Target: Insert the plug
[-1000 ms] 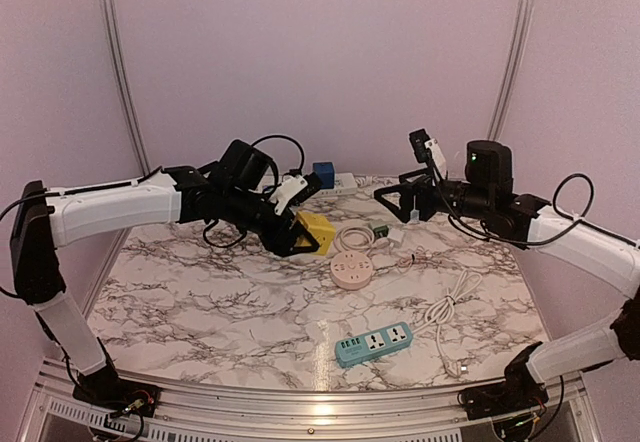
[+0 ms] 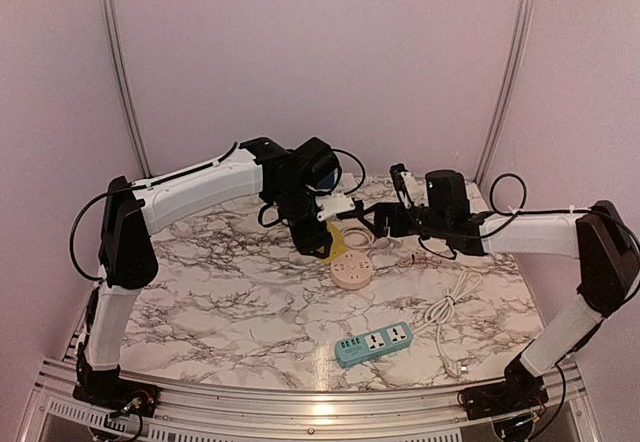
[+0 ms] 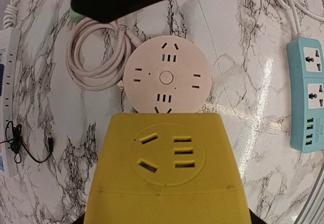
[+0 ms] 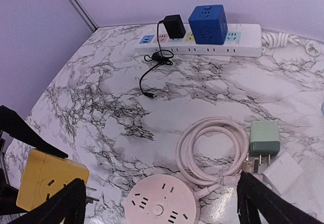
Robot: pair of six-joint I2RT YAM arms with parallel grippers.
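A yellow plug adapter (image 3: 167, 178) is held in my left gripper (image 2: 318, 245), its slotted face filling the lower left wrist view. In the right wrist view the yellow adapter (image 4: 50, 178) appears at lower left, its metal prongs pointing right and standing clear of the socket. The round pink power socket (image 3: 167, 74) lies flat on the table beyond the adapter, slots facing up. My right gripper is open, its fingers (image 4: 73, 203) far apart with nothing between them. In the top view the right gripper (image 2: 372, 219) hangs just right of the left one.
A coiled pink cable (image 4: 195, 148) lies beside the socket. A green plug (image 4: 265, 138) and a white one (image 4: 283, 173) sit near it. The white strip (image 4: 248, 39) with a blue block (image 4: 208, 24) is at the back; a teal strip (image 2: 373, 344) lies in front.
Both arms have come closer together over the socket area. My left gripper moved right with the yellow adapter, and my right gripper moved left and lower, staying open.
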